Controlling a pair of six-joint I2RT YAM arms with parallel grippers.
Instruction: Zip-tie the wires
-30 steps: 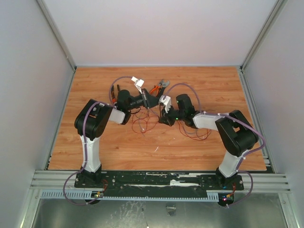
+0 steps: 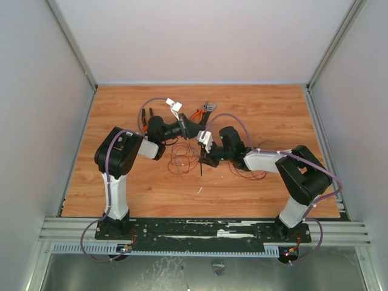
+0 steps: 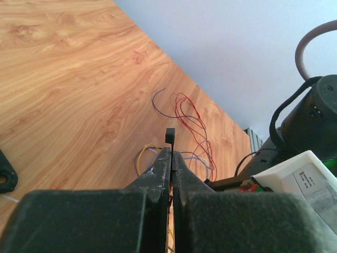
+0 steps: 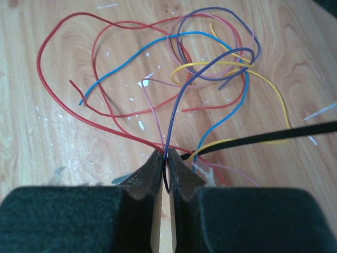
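Note:
Between the closed fingertips of my left gripper stands a thin black zip tie. In the right wrist view the zip tie slants in from the right edge and meets the tips of my right gripper. That gripper is shut; dark blue wire and red wire run to its tips, the blue one crossing the finger gap. Whether these are pinched or only touching, I cannot tell. Yellow wire passes over the tie there. From above, a dark strip sticks out frontward below the right gripper.
Pliers with orange handles lie behind the grippers, and another tool is at the back left. Loose red wire loops spread left of the right gripper, more wire under its arm. The front of the wooden table is mostly clear.
My right gripper has moved left and toward the front edge. The dark strip below it now shows clearly. My left arm has barely moved.

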